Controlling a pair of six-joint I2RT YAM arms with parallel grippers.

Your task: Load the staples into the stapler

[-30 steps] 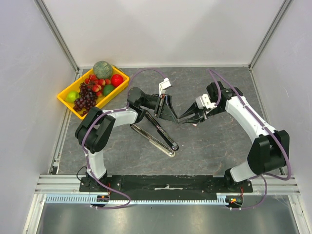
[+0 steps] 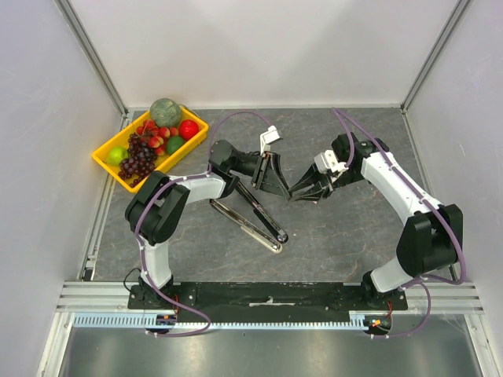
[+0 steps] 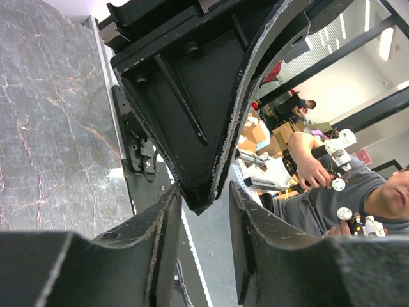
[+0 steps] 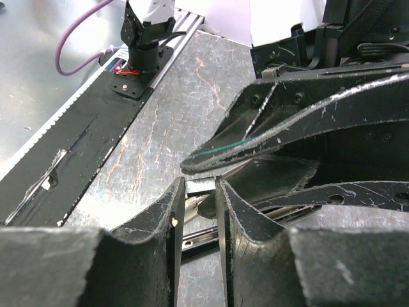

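A small silvery strip of staples (image 4: 200, 186) shows in the right wrist view, at the meeting tips of both grippers. My left gripper (image 2: 284, 187) has one finger above and one below the strip and appears shut on it. On either side of the strip stand the fingertips of my right gripper; whether they still press on it cannot be told. In the left wrist view, a dark right finger (image 3: 172, 109) hides the strip. Below lie two long, slim staplers, one black and one pale-edged.
A yellow basket (image 2: 112, 171) of fruit stands at the back left. The grey tabletop (image 2: 346, 236) is bare at the front right and along the back middle.
The right arm has moved very little, and the staplers lie where they were.
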